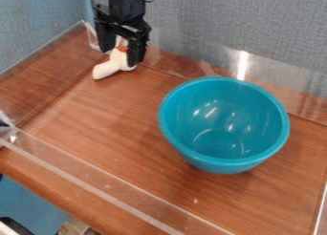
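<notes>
My black gripper (122, 46) is at the back left, open, its fingers hanging just above and partly in front of a white object (109, 67) with an orange-red end, lying on the wooden surface (102, 134). A large teal bowl (224, 124) stands on the right.
Clear plastic edging runs along the back and front of the wooden surface. Grey walls (236, 29) rise behind. The middle and left of the surface are otherwise free.
</notes>
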